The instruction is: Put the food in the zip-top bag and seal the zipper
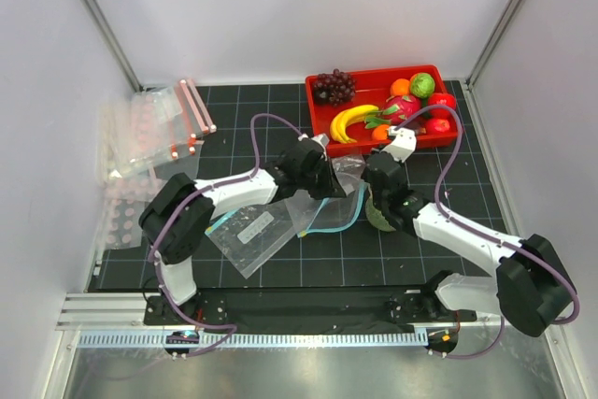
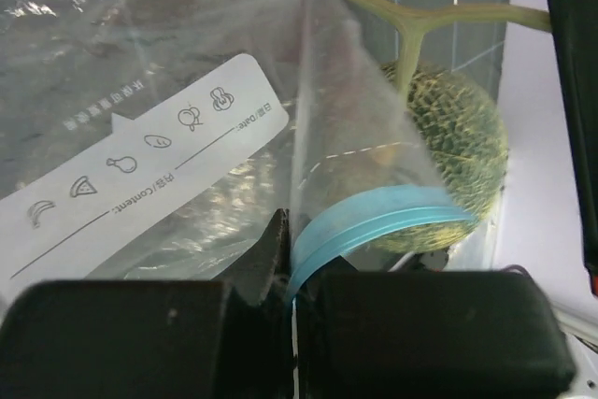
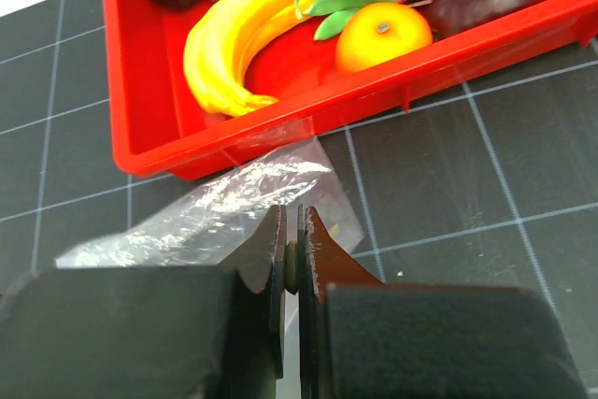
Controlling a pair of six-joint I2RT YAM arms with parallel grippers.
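Note:
In the left wrist view my left gripper is shut on the edge of a clear zip bag (image 2: 224,184), its blue zipper strip (image 2: 388,207) curving out from between the fingers. A netted green melon (image 2: 458,137) with a forked stem (image 2: 448,16) is partly behind the clear film; whether any of it lies inside the bag I cannot tell. My right gripper is shut on the stem, a bit of which shows between its tips. From above, the melon (image 1: 378,216) is mostly hidden under the right arm, right of the bag's blue strip (image 1: 341,226).
Behind both grippers stands a red bin (image 1: 316,128) of grapes, bananas and other fruit. A second flat bag (image 1: 252,231) lies front left. More clear bags (image 1: 149,156) are spread at the far left. Bare table (image 1: 402,263) shows at the front right.

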